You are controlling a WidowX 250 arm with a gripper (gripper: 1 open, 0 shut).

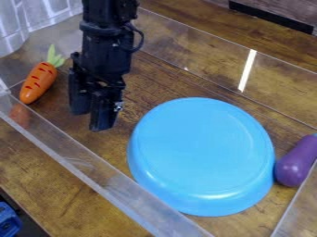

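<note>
The black gripper [95, 102] hangs low over the wooden floor of the clear-walled bin, between an orange toy carrot [39, 80] on the left and a large upturned light-blue round object [199, 154] on the right. Its dark fingers point down; whether they are open or shut is unclear, and no object shows between them. A purple toy eggplant [295, 161] lies at the right, beside the blue object.
Clear bin walls run along the front left, back and right. The wooden floor [210, 79] behind the blue object is free. A dark blue item [6, 220] sits outside at the lower left.
</note>
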